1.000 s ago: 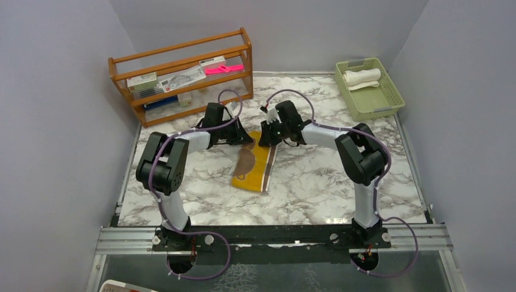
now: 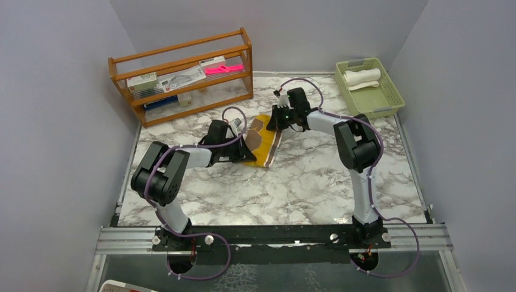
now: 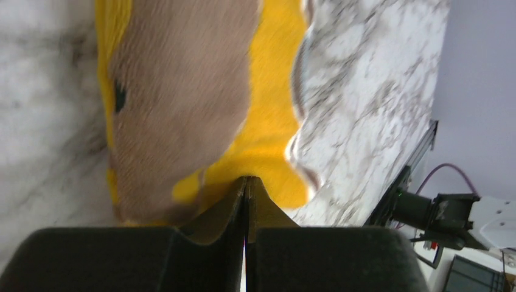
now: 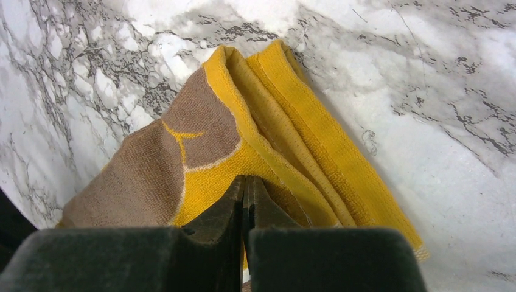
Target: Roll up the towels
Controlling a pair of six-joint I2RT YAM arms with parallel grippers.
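A yellow and brown towel (image 2: 263, 148) lies folded in a narrow strip at the middle of the table, slightly slanted. My left gripper (image 2: 254, 159) is at its near end; in the left wrist view its fingers are together, tips against the yellow cloth (image 3: 268, 158). At the far end sits my right gripper (image 2: 270, 128). The right wrist view shows its fingers closed and the towel's layered folds (image 4: 292, 128) around the tips. Whether cloth is pinched between either pair of fingers is hidden.
A green basket (image 2: 398, 100) with rolled white towels (image 2: 362, 78) stands at the back right. At the back left is a wooden rack (image 2: 182, 111) holding boxes and a pink item (image 2: 224, 69). Marble table (image 2: 304, 194) lies clear in front and to the right.
The towel has shifted back and to the right, now seen shorter. My left gripper went from its far end to its near end. My right gripper moved back and slightly right.
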